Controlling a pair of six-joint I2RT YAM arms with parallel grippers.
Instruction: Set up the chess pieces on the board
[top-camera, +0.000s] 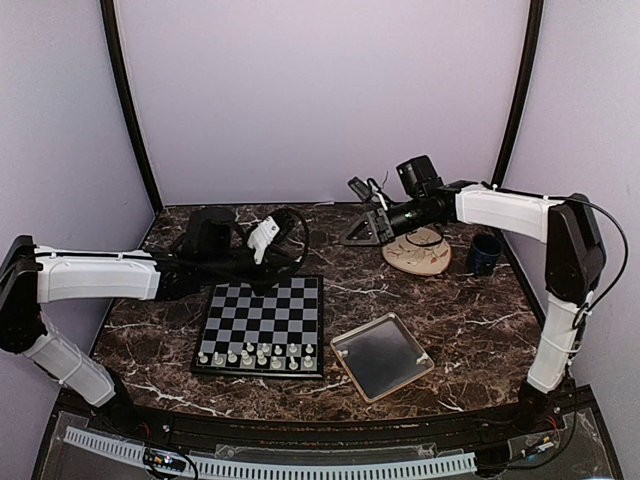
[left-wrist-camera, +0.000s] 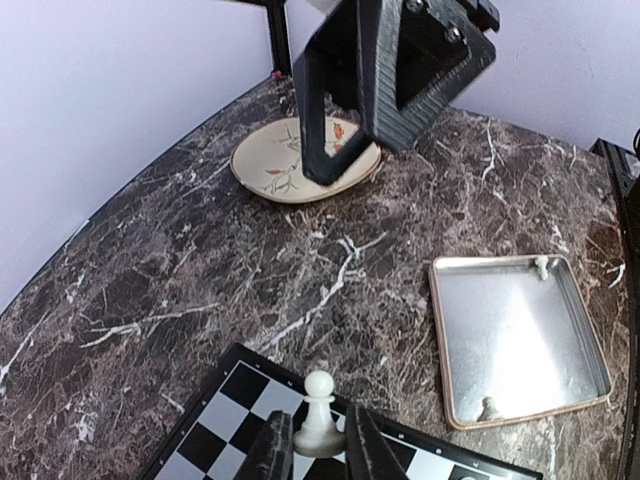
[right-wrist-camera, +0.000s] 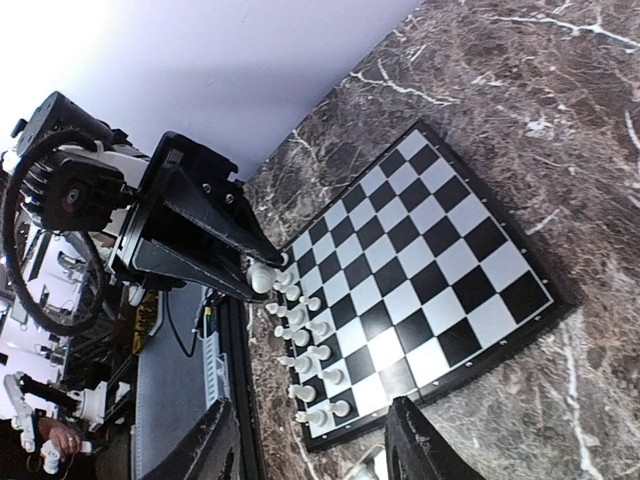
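The chessboard lies left of centre, with several white pieces in rows along its front edge. My left gripper is raised over the board with a white pawn between its fingertips, also seen from the side in the right wrist view. My right gripper hangs high near the back right, apart from the board, its fingers apart with nothing between them.
A metal tray right of the board holds a couple of white pieces near its sides. A patterned plate and a dark cup stand at the back right. The marble table is clear behind the board.
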